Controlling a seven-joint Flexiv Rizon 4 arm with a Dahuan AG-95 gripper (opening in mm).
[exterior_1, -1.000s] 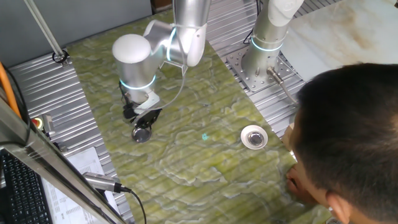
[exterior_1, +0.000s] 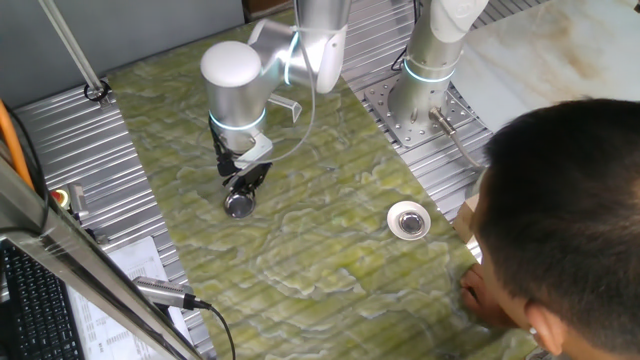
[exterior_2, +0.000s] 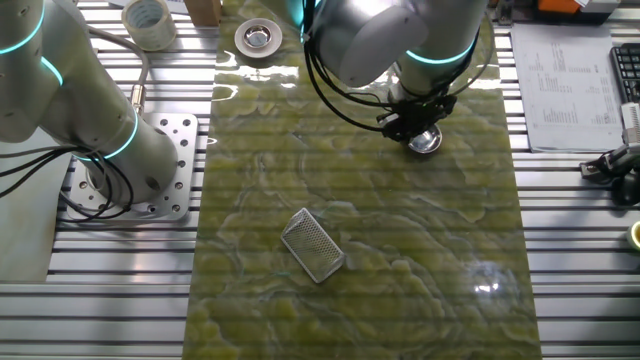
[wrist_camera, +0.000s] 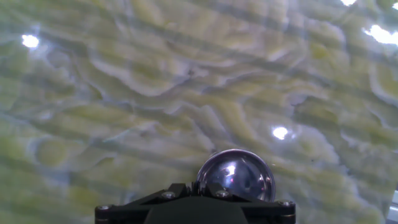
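Observation:
My gripper appears shut on the rim of a small shiny metal bowl (wrist_camera: 239, 176) at the bottom of the wrist view. The bowl extends to the right of the fingers, which stand close together. In exterior view 1 the same metal bowl (exterior_1: 240, 205) shows just below the gripper (exterior_1: 246, 185), left of the middle. From the other side, the bowl (exterior_2: 425, 140) peeks out beneath the arm. I cannot tell whether its base touches the table. Apart from it stands a white dish (exterior_1: 395, 223) with another small metal bowl (exterior_1: 411, 222) inside.
A flat metal grater (exterior_2: 313, 245) lies on the green marbled board (exterior_2: 400, 300). My own arm (exterior_1: 415, 95) stands on a base plate beside the board. At the right of exterior view 1, a person (exterior_1: 570, 210) leans in, one hand at the board's edge. Much of the board is clear.
My gripper and the metal bowl have moved together, rightwards and slightly up in exterior view 1. The white dish and the bowl in it have stayed put.

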